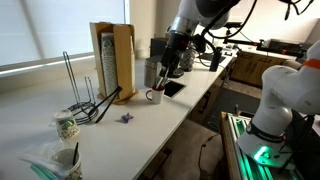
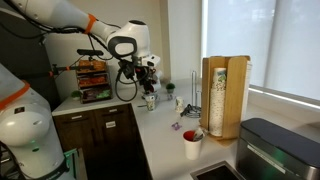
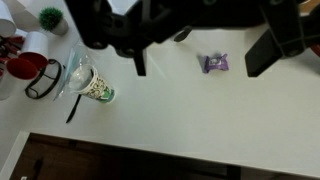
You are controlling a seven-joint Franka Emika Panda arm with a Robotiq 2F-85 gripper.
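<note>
A small purple wrapped piece (image 1: 126, 118) lies on the white counter (image 2: 165, 150); the second exterior view shows the purple piece (image 2: 177, 126) near the middle of the surface. In the wrist view the purple piece (image 3: 215, 62) appears between my two spread fingers, lying on the counter below them. My gripper is open and holds nothing. From the first exterior view, the arm's wrist hangs over the counter's right part, above a white mug (image 1: 155, 95); the fingertips are hard to make out there.
A tall wooden cup holder (image 1: 124, 60), wire rack (image 1: 80, 88) and black utensil (image 1: 103, 112) stand or lie along the back. Patterned cups (image 1: 67, 125) occupy the near left. A dark toaster (image 2: 268, 150) sits at right in the second exterior view. Counter around the purple piece looks clear.
</note>
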